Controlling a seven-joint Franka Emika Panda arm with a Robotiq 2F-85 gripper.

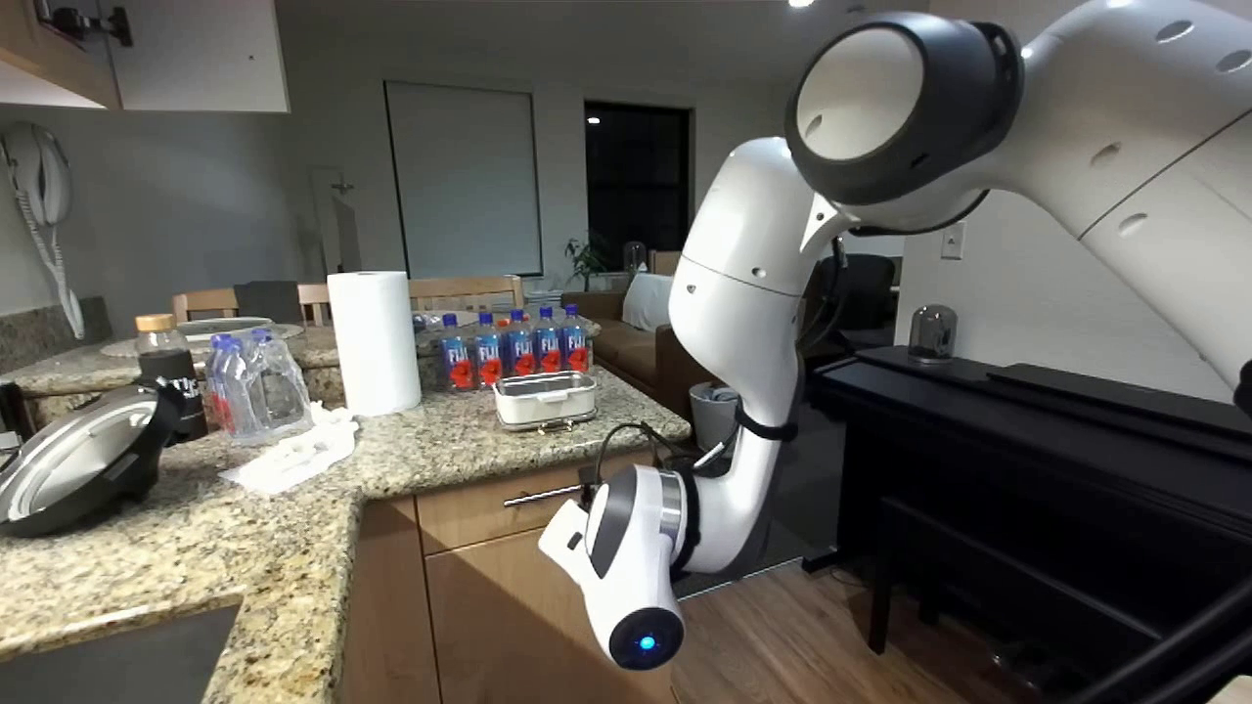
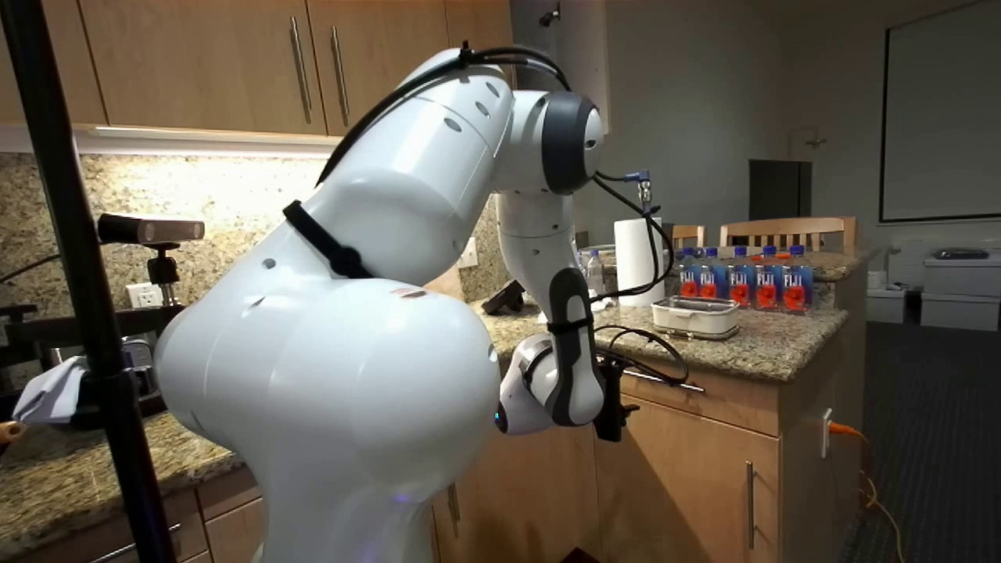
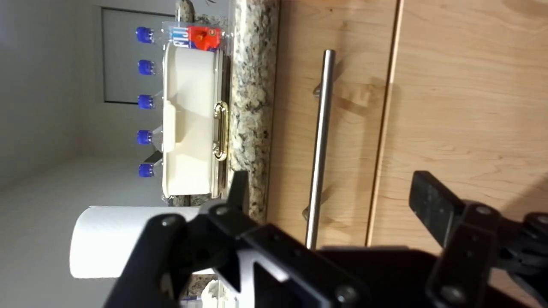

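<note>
Wide apart in the wrist view, the two black fingers of my open gripper have nothing held between them. Ahead of them is the long metal bar handle (image 3: pixel 321 138) of a wooden drawer (image 3: pixel 354 92), lying within the span between the fingertips. How much depth separates fingers and handle is hard to judge. The drawer front looks closed in exterior view 1, its handle (image 1: pixel 543 497) partly hidden by my wrist. In exterior view 2 the black gripper (image 2: pixel 619 413) is in front of the cabinet, mostly side-on, below the counter edge.
Above the drawer, the granite counter (image 1: pixel 458 452) carries a white lidded container (image 1: pixel 545 400), a paper towel roll (image 1: pixel 375 344) and several water bottles (image 1: pixel 517 346). A lower cabinet door (image 2: pixel 694 478) with a vertical handle is underneath. Open floor (image 1: pixel 763 634) shows right of the cabinet.
</note>
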